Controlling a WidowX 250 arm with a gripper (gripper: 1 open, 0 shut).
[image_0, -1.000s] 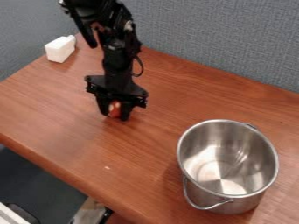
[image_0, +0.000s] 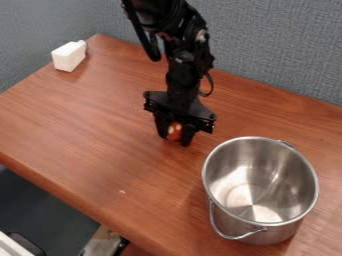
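The black robot gripper (image_0: 175, 128) hangs low over the middle of the wooden table, shut on a small red-orange object (image_0: 174, 133) that is mostly hidden by its fingers. A steel pot (image_0: 261, 180) with a thin wire handle stands at the right front of the table, to the right of and nearer than the gripper, apart from it.
A white block (image_0: 70, 55) sits at the back left corner. The table (image_0: 80, 120) is clear on the left and between gripper and back wall. Its front-left edge drops to a dark floor.
The gripper has moved right with the red-orange object, toward the pot's side of the table. The pot and white block have stayed in place.
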